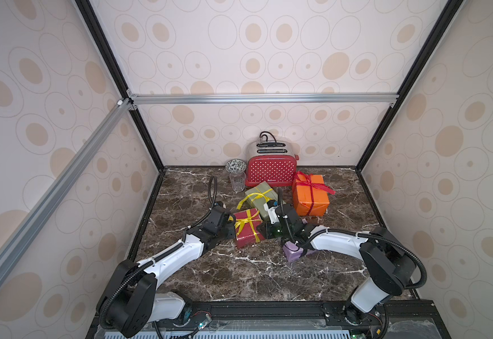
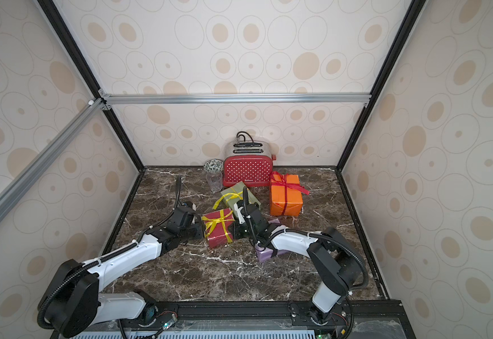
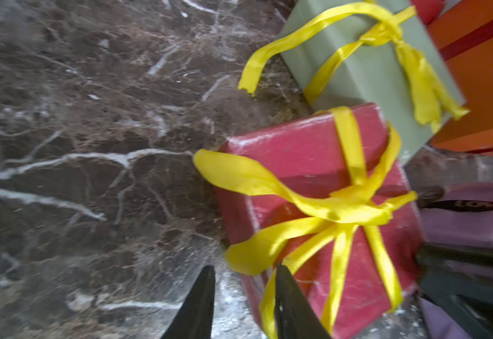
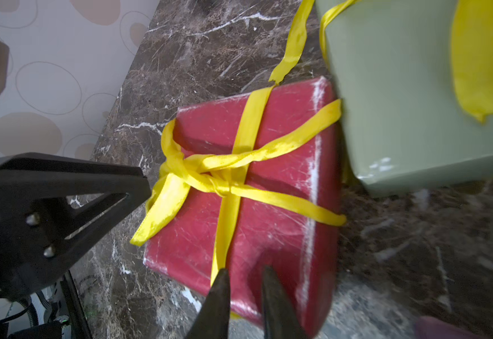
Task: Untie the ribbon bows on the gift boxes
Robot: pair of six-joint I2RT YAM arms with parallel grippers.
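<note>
The red box (image 3: 297, 186) lies mid-table, its yellow ribbon (image 3: 342, 209) a tangled knot with several loose tails on top. My left gripper hovers at the box's left side, fingers apart, a ribbon tail just beyond them. My right gripper is at the box's right, fingers apart over its edge, with no ribbon visibly held. The green box (image 1: 262, 193) behind has yellow ribbon with loose tails. The orange box (image 1: 311, 200) at back right has a red bow; the purple box (image 1: 292, 252) is partly hidden under the right arm.
A red toaster (image 1: 272, 169) and a glass vessel (image 1: 237, 179) stand along the back wall. The left part and front strip of the marble table (image 1: 184, 192) are bare.
</note>
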